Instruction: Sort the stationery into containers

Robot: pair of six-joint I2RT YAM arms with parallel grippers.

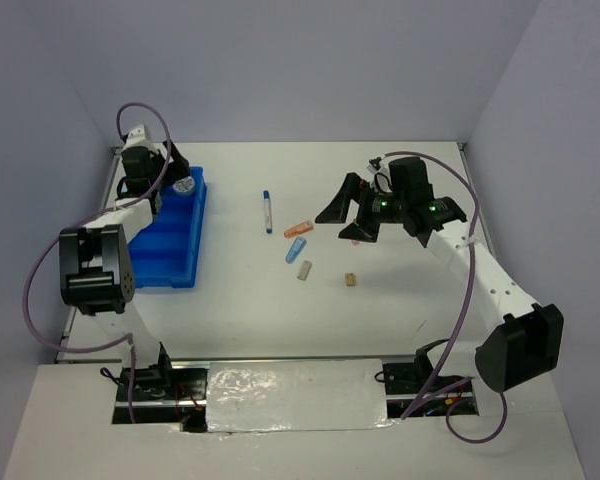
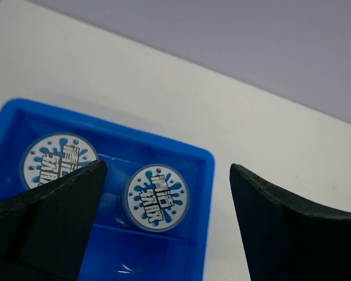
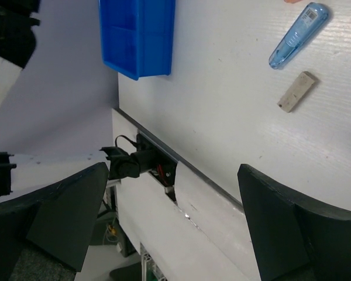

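My left gripper is open above the back compartment of the blue container (image 1: 194,240), where two round white-and-blue labelled tins (image 2: 155,197) sit. My right gripper (image 1: 340,205) hangs open over the right middle of the table, its fingers apart in the right wrist view. Loose on the table lie a blue-and-white pen (image 1: 267,212), an orange item (image 1: 298,229), a blue item (image 3: 298,36), a grey bar (image 3: 296,91) and a small tan block (image 1: 350,279). A pink item is mostly hidden under the right gripper.
The table (image 1: 250,310) is clear along its front and between the container and the loose items. Grey walls stand behind and to both sides. Purple cables loop over both arms.
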